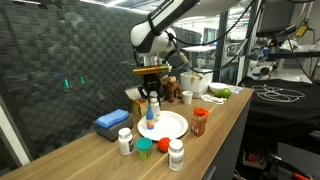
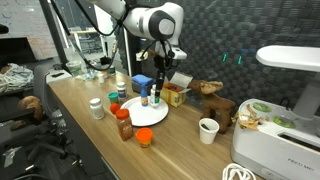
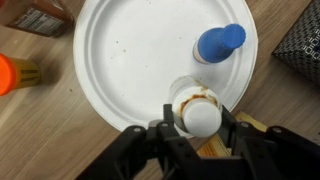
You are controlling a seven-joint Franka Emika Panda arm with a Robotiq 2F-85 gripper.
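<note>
A white-capped bottle [image 3: 200,116] with brownish marks stands between the dark fingers of my gripper, which is shut on it. Beneath is a round white plate [image 3: 120,65]; whether the bottle rests on it or hangs just above I cannot tell. A blue bottle [image 3: 217,44] stands on the plate, apart from the white one. Exterior view 1 has the white bottle [image 1: 155,108] just behind the blue bottle [image 1: 150,119], towards the plate's far edge, and exterior view 2 has the plate [image 2: 140,112] on the wooden table.
An open cardboard box [image 2: 176,90] and a brown toy animal [image 2: 216,104] are behind the plate. Several jars surround it, including an orange-lidded one [image 2: 145,137] and a red-brown one [image 2: 124,124]. A blue box [image 1: 113,124] sits left; bare wood [image 2: 185,150] lies at the near right.
</note>
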